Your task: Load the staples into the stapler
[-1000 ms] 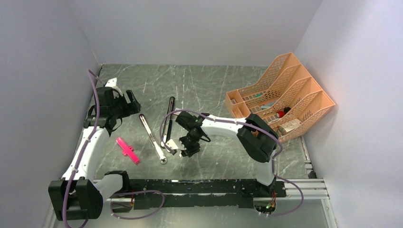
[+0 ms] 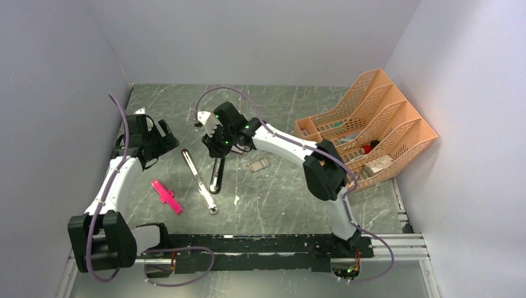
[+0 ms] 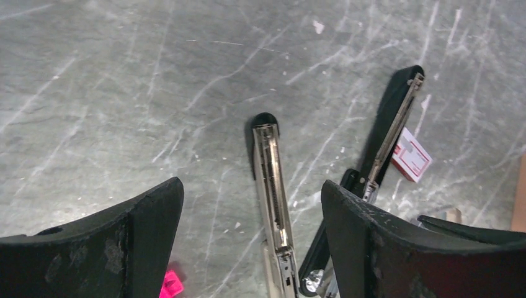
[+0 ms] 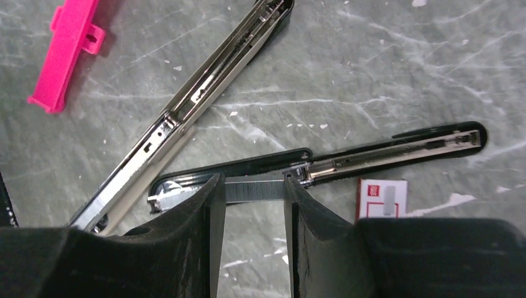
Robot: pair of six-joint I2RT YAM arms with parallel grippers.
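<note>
A strip of staples [image 4: 254, 189] is pinched between the fingertips of my right gripper [image 2: 214, 150], which is shut on it. In the right wrist view the strip appears over the hinge-side part of an opened black stapler [image 4: 397, 151]; whether they touch I cannot tell. To its left lies an opened silver stapler [image 4: 205, 87], its long channel facing up. My left gripper [image 2: 165, 135] stands open at the left, above the table. Its fingers [image 3: 152, 217] frame the silver stapler [image 3: 271, 180] in the left wrist view, with nothing held.
A red-and-white staple box [image 4: 382, 198] lies beside the black stapler. There is a pink plastic piece with side tabs at the front left and a small greyish item [image 2: 258, 165] right of the black stapler. An orange organizer [image 2: 372, 127] occupies the right side. Table space behind is clear.
My right gripper has swung away from the front edge and leftward, and is now over the black stapler. The greyish item has come into view. My left gripper has shifted slightly left.
</note>
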